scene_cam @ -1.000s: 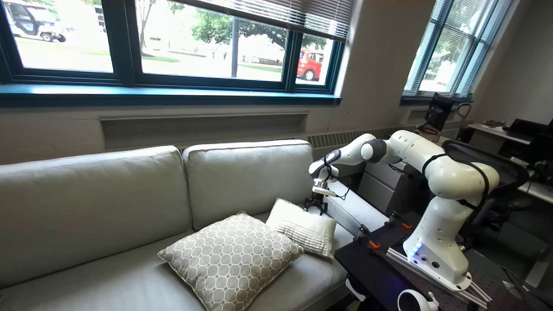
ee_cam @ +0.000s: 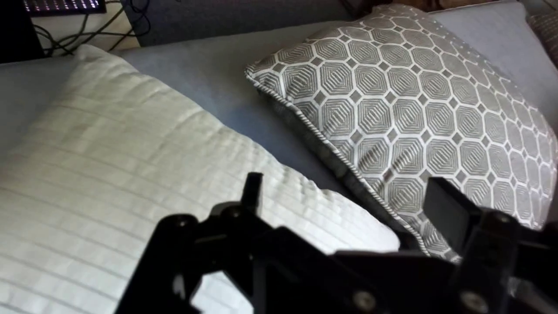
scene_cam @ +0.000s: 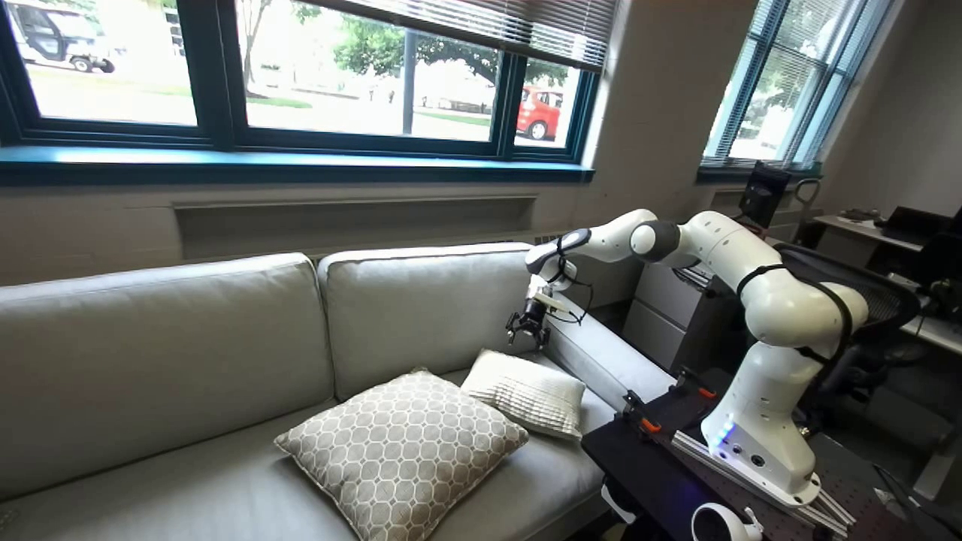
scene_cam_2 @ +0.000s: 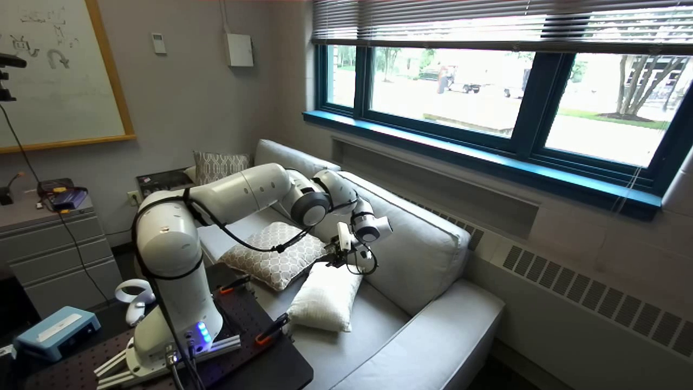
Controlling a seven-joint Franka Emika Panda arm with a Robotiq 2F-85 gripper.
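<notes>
On the right seat of the sofa rests a cream pillow (scene_cam: 527,389), ribbed on one side; it fills the left of the wrist view. A larger patterned pillow (scene_cam: 403,455), taupe with a white octagon print, lies beside it, away from the sofa arm. My gripper (scene_cam: 527,341) hangs above the cream pillow's back edge, close to the sofa backrest. In the wrist view its two fingers (ee_cam: 252,191) are spread wide, with no object held between them. Below the gap, the cream pillow's corner (ee_cam: 374,238) and the patterned pillow's edge show.
The sofa backrest (scene_cam: 442,311) rises just behind my gripper, and the sofa arm (scene_cam_2: 432,341) bounds that end. My base stands on a dark table (scene_cam_2: 289,364) with orange-handled clamps (scene_cam_2: 273,329). Open seat lies left of the patterned pillow (scene_cam: 171,491).
My gripper has risen off the cream pillow and moved left in exterior view 1, toward the backrest. The cream pillow has settled slightly; the patterned pillow stays put.
</notes>
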